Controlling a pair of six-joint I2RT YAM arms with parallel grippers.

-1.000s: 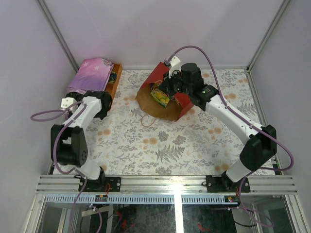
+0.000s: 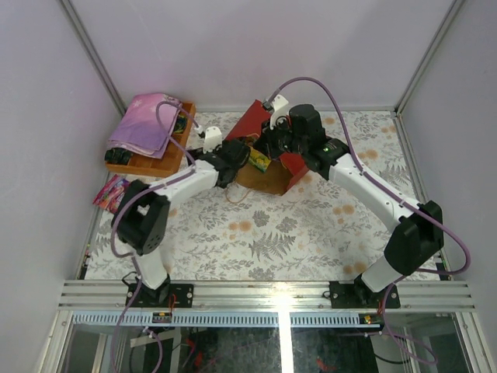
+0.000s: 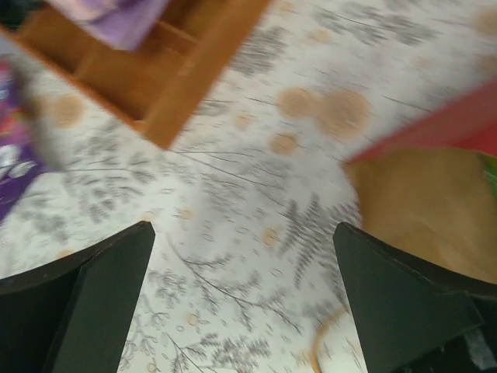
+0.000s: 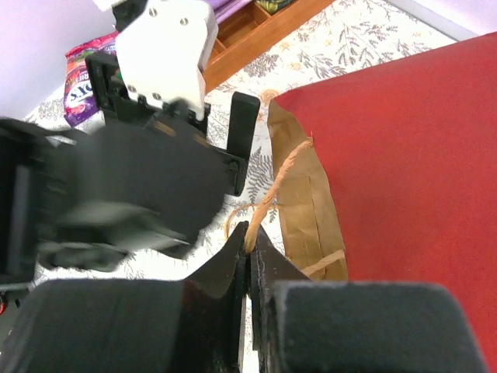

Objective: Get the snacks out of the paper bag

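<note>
The red-and-brown paper bag lies tipped open mid-back, a yellow snack inside. My right gripper is shut on the bag's twisted cord handle, above the bag. My left gripper stands open just left of the bag's mouth, which shows at the right of the left wrist view. A purple snack packet lies out on the table at the left.
A wooden tray with pink and lilac items on it stands at the back left. The front and right of the patterned table are clear.
My left arm has swung right from the tray and purple packet to the bag's left side. The right arm and bag look unchanged.
</note>
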